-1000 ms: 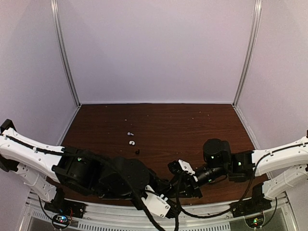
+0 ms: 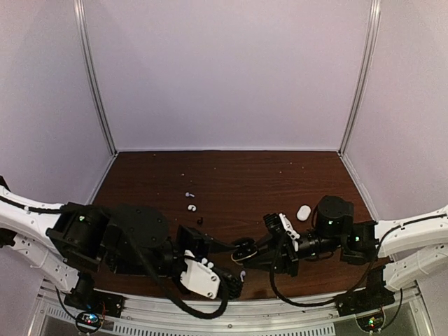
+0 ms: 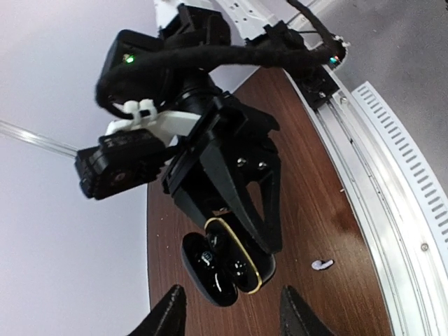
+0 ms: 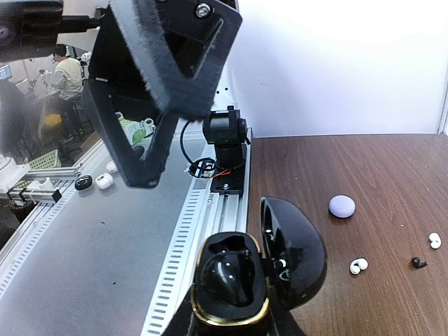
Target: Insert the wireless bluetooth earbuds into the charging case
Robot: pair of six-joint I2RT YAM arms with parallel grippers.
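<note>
A glossy black charging case (image 4: pixel 231 308) with a gold rim has its lid (image 4: pixel 294 252) open, and my right gripper is shut on it. Inside the case, a rounded black shape (image 4: pixel 227 276) looks like an earbud in its well; whether the other well is filled I cannot tell. My left gripper stands open and empty, a short way from the case. From the right wrist view, the left fingers (image 4: pixel 143 168) appear above the case, apart from it. A black earbud (image 4: pixel 418 262) lies on the table.
White earbuds (image 4: pixel 358 266) and a lavender case (image 4: pixel 341 206) lie on the brown table. A lavender earbud (image 3: pixel 322 264) rests near the front rail (image 3: pixel 371 231). The back of the table is clear.
My left gripper has drawn back to the left, away from the case. The right arm has shifted slightly right, and the case now shows between the two grippers.
</note>
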